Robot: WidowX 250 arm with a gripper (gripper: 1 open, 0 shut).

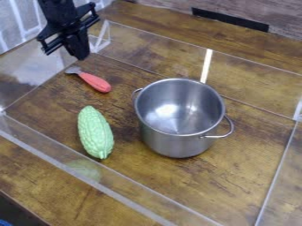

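Observation:
At the top left is the black gripper (70, 41), raised above and behind a red-handled utensil (94, 80) lying on the wooden table, its thin end pointing toward the upper left. The fingers look close together, and nothing clearly shows between them. A large steel pot (178, 117) with side handles stands empty right of centre. A pale green bitter melon (94, 132) lies left of the pot, toward the front.
The wooden table (243, 75) is clear at the right and along the back. Clear transparent edges or panels border the work area at left, front and right.

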